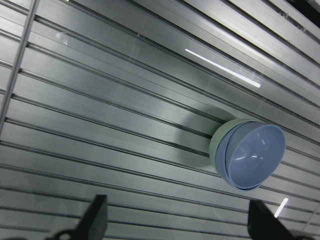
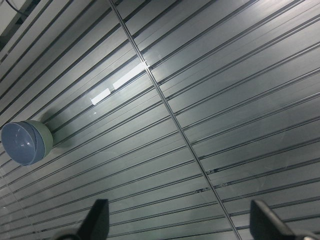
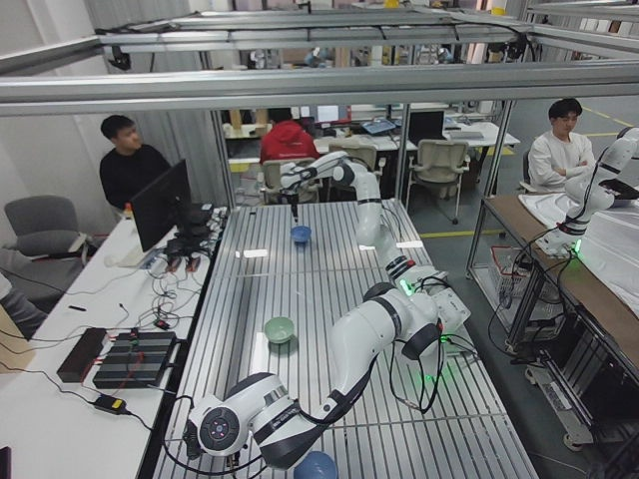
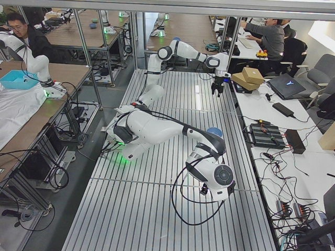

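Observation:
In the camera left view, a blue bowl [image 3: 301, 234] sits at the far end, a green bowl [image 3: 279, 328] midway, another blue bowl [image 3: 316, 469] at the near edge. In the left wrist view, blue bowls [image 1: 255, 155] appear nested in a pale green bowl [image 1: 218, 137], right of and beyond my open left gripper. The right wrist view shows a similar nested stack [image 2: 20, 142], upper left of my open right gripper. Neither gripper has anything visible between its fingers.
The slatted metal table [image 4: 131, 214] has broad bare areas. A desk [image 3: 50, 429] with a monitor [image 3: 160, 205], electronics and cables runs along one side. Frame posts and seated people surround it.

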